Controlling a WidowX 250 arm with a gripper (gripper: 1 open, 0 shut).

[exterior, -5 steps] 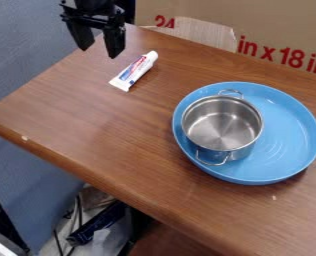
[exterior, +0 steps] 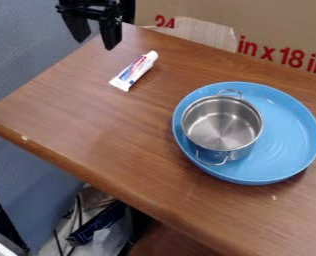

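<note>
My black gripper (exterior: 94, 35) hangs at the top left, above the back left edge of the table, its two fingers spread apart with nothing visible between them. A white toothpaste tube (exterior: 133, 71) with red and blue print lies on the table a little below and right of it. A steel pot (exterior: 222, 128) with wire handles stands on a blue plate (exterior: 288, 146) at the right.
The wooden table (exterior: 107, 130) is clear at its middle and front left. A cardboard box (exterior: 274, 30) stands along the back. Cables and bags lie on the floor below the table's front left edge.
My gripper has shifted slightly up and to the left. The tube, pot and plate have not moved.
</note>
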